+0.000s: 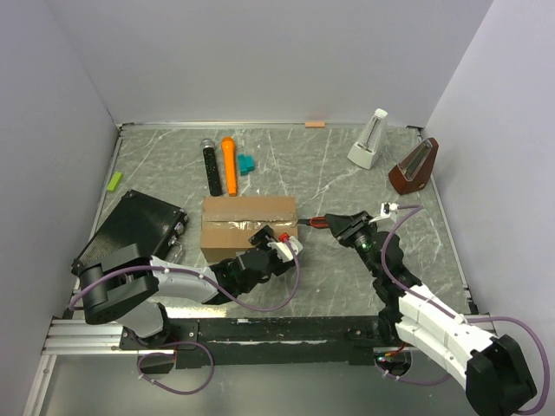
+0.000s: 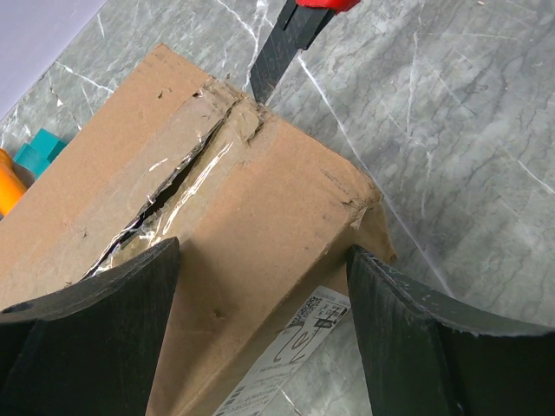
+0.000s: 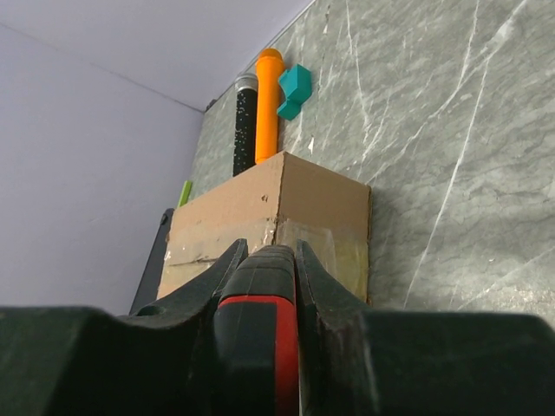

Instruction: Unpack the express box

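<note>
The cardboard box [image 1: 238, 212] has a split along its taped seam in the left wrist view. My right gripper is shut on a red-and-black box cutter [image 1: 316, 221], whose dark blade [image 2: 273, 61] reaches the seam at the box's right end. My left gripper [image 1: 277, 243] stands open at the box's front right edge, its two fingers over the cardboard [image 2: 251, 234]; whether they touch it is unclear.
A black case [image 1: 126, 234] lies left of the box. Behind it are two microphones [image 1: 229, 165], a teal block [image 1: 245, 164] and a green piece [image 1: 114, 181]. Two metronomes [image 1: 412, 169] stand at back right. The table's middle back has a small orange block at its edge.
</note>
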